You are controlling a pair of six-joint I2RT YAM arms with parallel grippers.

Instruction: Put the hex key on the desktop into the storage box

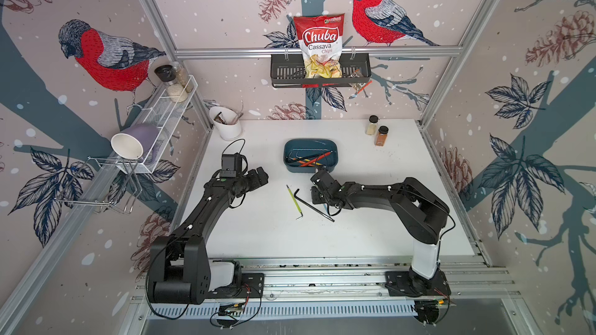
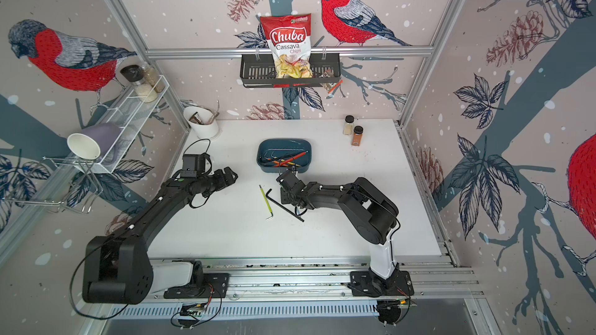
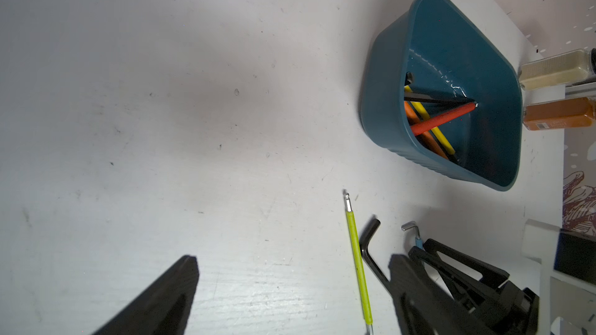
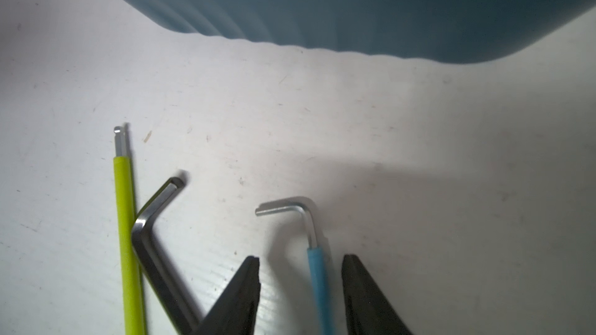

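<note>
My right gripper is part open over the blue-sleeved hex key point(image 4: 316, 273), whose shaft lies between its fingertips on the desk; contact cannot be told. A black hex key point(image 4: 155, 254) and a green-sleeved one point(image 4: 124, 211) lie to its left. The teal storage box point(image 1: 310, 167), holding several coloured keys and tools, stands just behind them. My left gripper hangs over the left of the desk with its fingers apart and nothing seen between them.
A white container point(image 1: 226, 129) stands at the back left, two spice jars point(image 1: 381, 137) at the back right. A wire shelf is on the left wall, a basket with chips on the back rail. The desk's front is clear.
</note>
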